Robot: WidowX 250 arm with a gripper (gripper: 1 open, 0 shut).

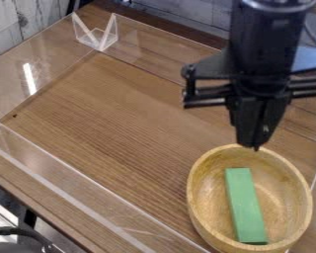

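Note:
A wooden bowl (209,208) rests at the lower right with a green rectangular block (243,206) lying inside it. Above the bowl's back rim hangs the dark gripper (252,136), its fingertips pointing down. It looks shut, with nothing seen between its fingers. The arm's body fills the upper right of the camera view.
The wooden tabletop (108,128) is clear across the middle and left. A clear plastic holder (98,32) stands at the back left. The table edge and some dark cables are at the lower left.

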